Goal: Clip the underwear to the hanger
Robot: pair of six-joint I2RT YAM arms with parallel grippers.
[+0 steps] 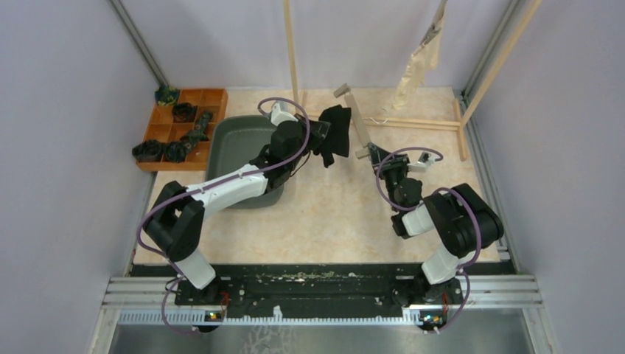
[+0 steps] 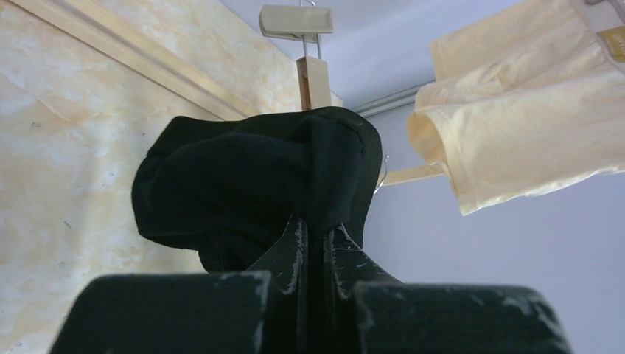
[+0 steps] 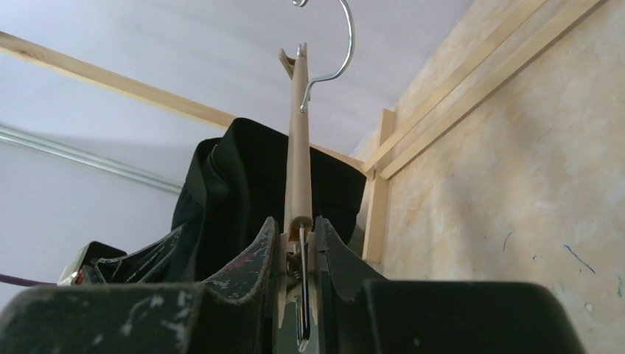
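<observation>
My left gripper is shut on the black underwear (image 2: 228, 169), which bunches between the fingertips and droops ahead of them. Seen from above, the underwear (image 1: 337, 133) hangs just left of the beige clip hanger (image 1: 357, 118), with a gap between the two. Near the hanger's near end, my right gripper (image 1: 376, 155) is shut on it; in the right wrist view the hanger bar (image 3: 298, 162) rises straight from between the fingers. A wire hook (image 3: 348, 44) curves off its side. The hanger's far clip (image 2: 296, 21) appears past the cloth in the left wrist view.
Pale cloth (image 1: 420, 70) hangs at the back right, near the wooden frame (image 1: 420, 124). A grey-green bin (image 1: 243, 158) sits under the left arm, with an orange divided tray (image 1: 215, 101) holding dark rolled items beyond it. The tabletop's front middle is bare.
</observation>
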